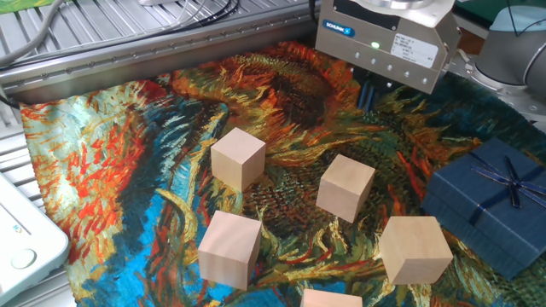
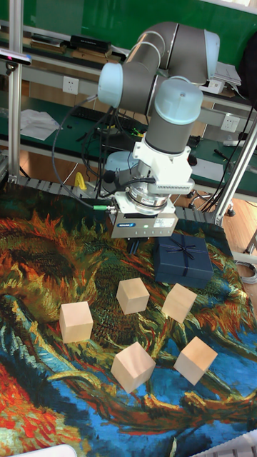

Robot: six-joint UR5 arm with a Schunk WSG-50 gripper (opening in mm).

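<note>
Several plain wooden cubes stand apart on the painted cloth: a back-left cube (image 1: 238,159), a back-right cube (image 1: 346,188), a front-left cube (image 1: 230,250), a front-right cube (image 1: 415,249), and one cut off by the lower edge of exterior view 2, seen whole in exterior view 3 as a cube (image 2: 133,366). My gripper (image 1: 366,95) hangs behind them, pointing down over the far part of the cloth and touching no cube. Its two dark fingers are close together, with nothing visible between them. In exterior view 3 the gripper (image 2: 133,248) is left of the blue box.
A dark blue box (image 1: 486,205) tied with a ribbon sits on the right of the cloth. A metal rail (image 1: 162,64) borders the back, and a white device (image 1: 26,239) lies at the left edge. The cloth's left part is otherwise free of cubes.
</note>
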